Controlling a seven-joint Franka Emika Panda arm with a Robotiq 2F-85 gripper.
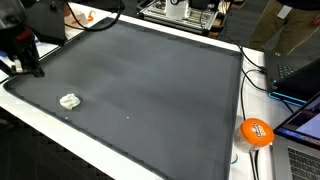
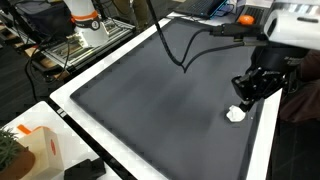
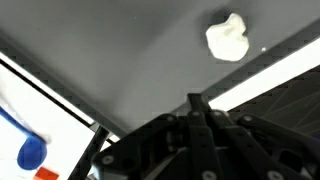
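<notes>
A small crumpled white piece, perhaps cloth or paper, lies on the dark grey board near its edge. In the wrist view the white piece is fully visible, ahead of the fingers and apart from them. My gripper is shut, and nothing shows between its fingertips. From the second exterior view, the white piece rests close to the gripper, which hangs over the board's border side. At the left of the first exterior view, the gripper is dark and partly cut off by the frame.
The grey board is otherwise bare, with a raised rim. An orange-lidded jar and a keyboard stand off its right side. A blue spoon-like object shows beyond the rim. A cable hangs above the board.
</notes>
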